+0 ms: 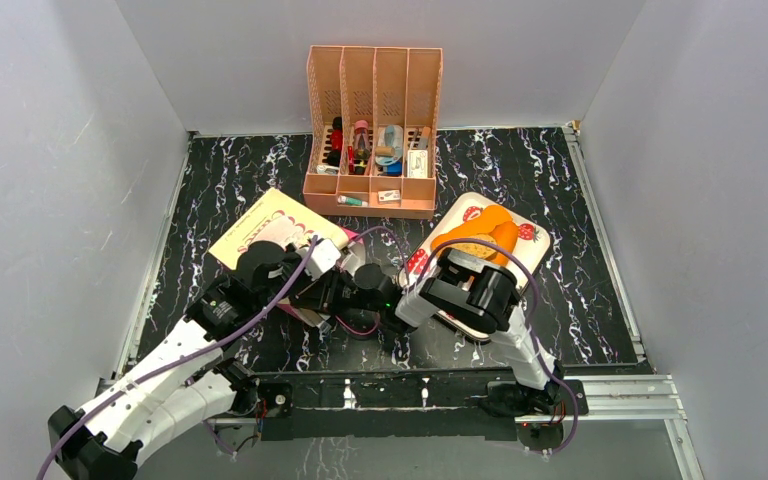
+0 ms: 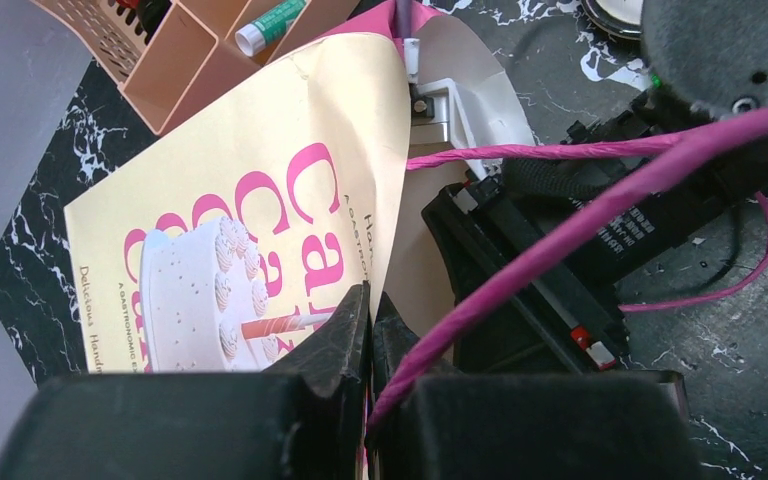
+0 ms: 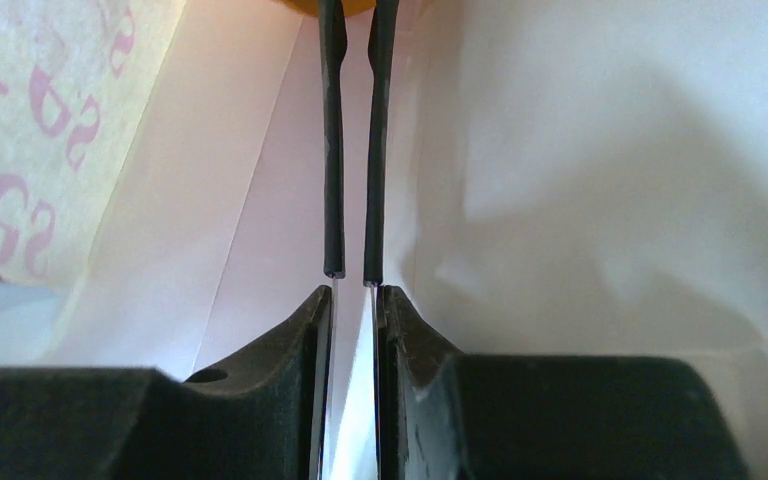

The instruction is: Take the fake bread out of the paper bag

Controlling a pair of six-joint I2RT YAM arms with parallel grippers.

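Observation:
The cream paper bag with pink lettering [image 1: 255, 220] lies at the middle left. My left gripper is shut on its upright paper edge, beside the pink handle. My right gripper is inside the bag, between pale paper walls, holding a pair of tongs whose long black-tipped arms are close together with a narrow gap. Beyond the fingers, at the top of the right wrist view, an orange piece [image 3: 305, 7] shows, probably the fake bread, mostly hidden.
A pink divided organizer [image 1: 372, 190] with small items stands at the back. A tray [image 1: 530, 255] with orange bread pieces lies right, under my right arm. Free marble tabletop shows at the back right.

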